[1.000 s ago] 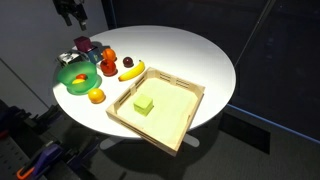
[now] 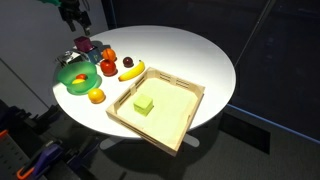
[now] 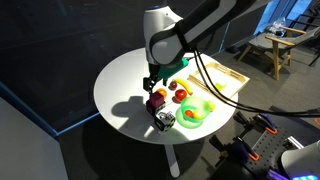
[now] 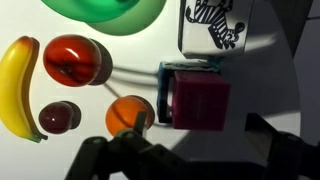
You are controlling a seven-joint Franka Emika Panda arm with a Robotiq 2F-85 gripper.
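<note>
A dark red block (image 4: 202, 100) sits near the table's edge beside a teal item (image 4: 166, 88); it also shows in exterior view 1 as a small dark red shape (image 2: 83, 43). Above it hovers my open gripper, its fingers (image 4: 120, 157) spread wider than the block, one toward either side. No object is between the fingertips, and in exterior view 1 the gripper (image 2: 80, 24) hangs above the block with a gap.
A zebra-print box (image 4: 215, 25) adjoins the block. Close by are an orange round fruit (image 4: 127, 113), tomato (image 4: 72, 60), plum (image 4: 58, 117), banana (image 4: 14, 88) and green bowl (image 2: 75, 82). A wooden tray (image 2: 180, 112) holds a yellow-green block (image 2: 144, 104).
My gripper has shifted slightly at the top left of exterior view 1, lower and closer to the dark red block. The objects on the table have not moved.
</note>
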